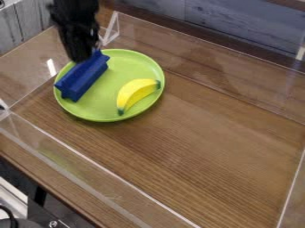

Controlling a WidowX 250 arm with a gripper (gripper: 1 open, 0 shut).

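Note:
A green plate [112, 106] rests on the wooden table toward the left. On its left part lies a dark blue block [81, 77], and on its right part a yellow banana [136, 93]. My gripper [77, 50] is a dark, blurred shape above the plate's back left, over the upper end of the block. Its fingers are too blurred to show whether they are open or shut, or whether they touch the block.
The wooden table [209, 151] is bare to the right and in front of the plate. Raised edges border it at the back and left, and a black cable lies at the lower left.

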